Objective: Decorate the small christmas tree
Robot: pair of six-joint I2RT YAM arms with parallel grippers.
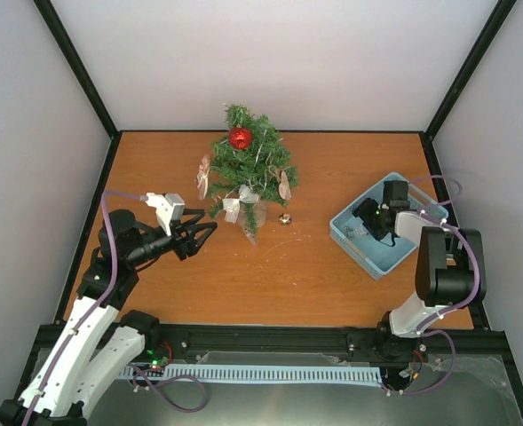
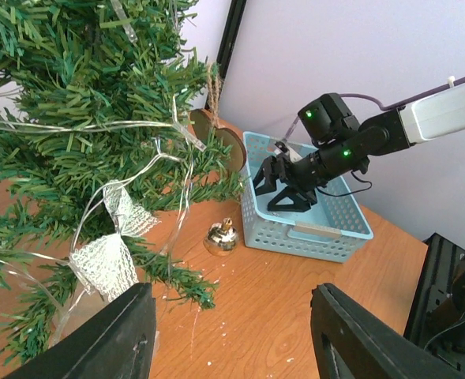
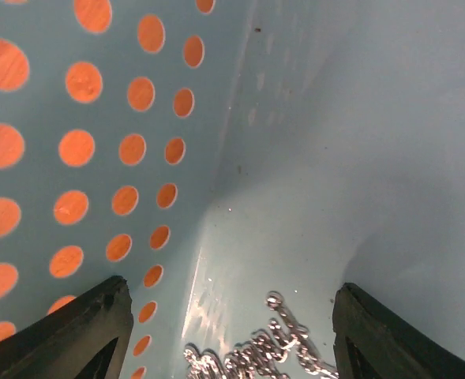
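Note:
The small Christmas tree (image 1: 248, 164) stands at the back middle, with a red bauble (image 1: 240, 138), wire lights, lace bows and wooden slices on it. A small gold bell (image 2: 220, 237) lies on the wooden table beside it. My right gripper is down inside the blue plastic basket (image 1: 350, 248), fingers apart, just above a silver bead chain (image 3: 260, 354) on the basket floor; nothing shows held. My left gripper (image 1: 206, 225) hangs left of the tree's lower front; in the left wrist view its fingertips are apart, and whether anything is between them cannot be told.
The basket sits at the right of the table (image 1: 279, 293), against the right frame edge. The table's front middle is clear. Black frame rails and walls bound the table at the back and sides.

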